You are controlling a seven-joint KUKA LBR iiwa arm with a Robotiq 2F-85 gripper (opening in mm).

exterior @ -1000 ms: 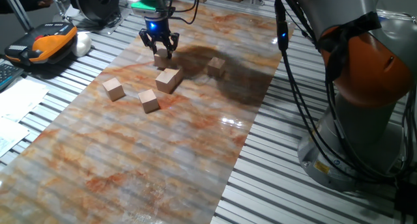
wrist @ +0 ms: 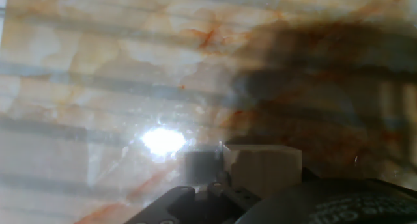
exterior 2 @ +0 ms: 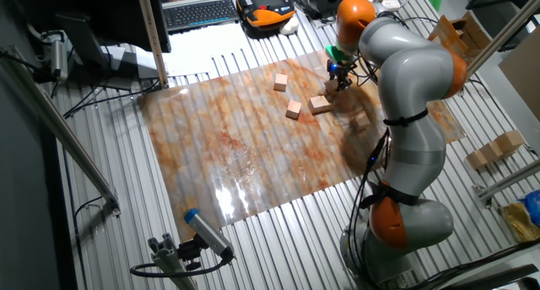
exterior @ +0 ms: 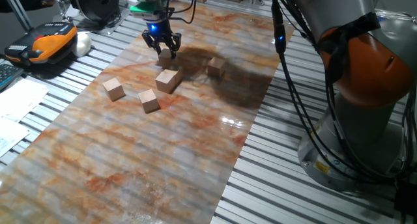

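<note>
My gripper (exterior: pixel 167 55) points down at the far part of the marbled sheet, its fingers on either side of a small wooden block (exterior: pixel 165 58). It appears shut on this block, which shows at the lower edge of the wrist view as a pale block (wrist: pixel 264 168). Whether the block's underside touches the sheet is unclear. In front of it lies a larger wooden block (exterior: pixel 168 81). Two more sit nearer the camera, a left block (exterior: pixel 113 89) and a middle block (exterior: pixel 148 101). A shaded block (exterior: pixel 215 67) stands to the right of the gripper.
The marbled sheet (exterior: pixel 130 165) is bare across its near half. An orange-and-black teach pendant (exterior: pixel 49 43) and a white round object (exterior: pixel 82 44) lie beyond its left edge. More wooden blocks (exterior 2: pixel 496 150) stand off the sheet at the right in the second exterior view.
My gripper has shifted slightly to the right in exterior view 1, and the block between its fingers has shifted with it. The other blocks have stayed in place.
</note>
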